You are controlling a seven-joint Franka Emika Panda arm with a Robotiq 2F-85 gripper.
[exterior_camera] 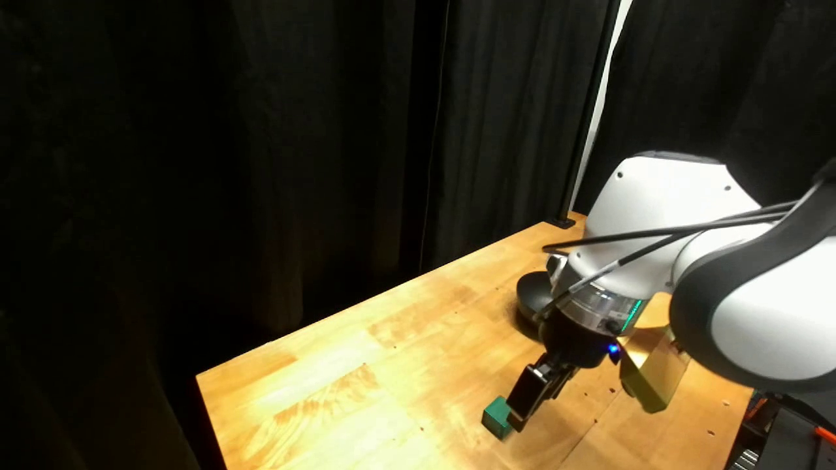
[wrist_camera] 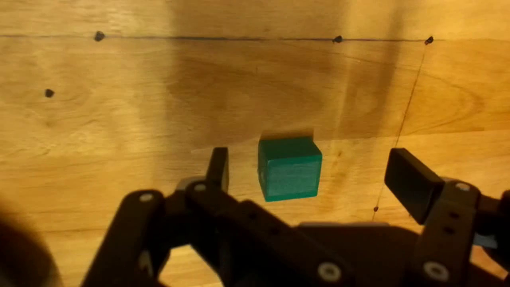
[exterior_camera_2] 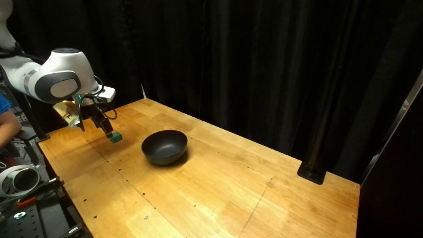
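Observation:
A green cube (wrist_camera: 292,177) rests on the wooden table, seen in the wrist view between the spread fingers of my gripper. It lies nearer the left finger (wrist_camera: 218,167) than the right one (wrist_camera: 412,181), and neither appears to touch it. In exterior view 1 the open gripper (exterior_camera: 530,395) partly covers the cube (exterior_camera: 497,418) from the right. Exterior view 2 shows the gripper (exterior_camera_2: 106,129) tilted down right by the cube (exterior_camera_2: 115,137). How high the fingertips are over the table is hard to judge.
A black bowl (exterior_camera_2: 164,147) stands on the table a short way from the cube, empty as far as I see. In exterior view 1 the arm hides most of that bowl (exterior_camera: 534,296). Wide bare tabletop (exterior_camera_2: 222,178) lies beyond it.

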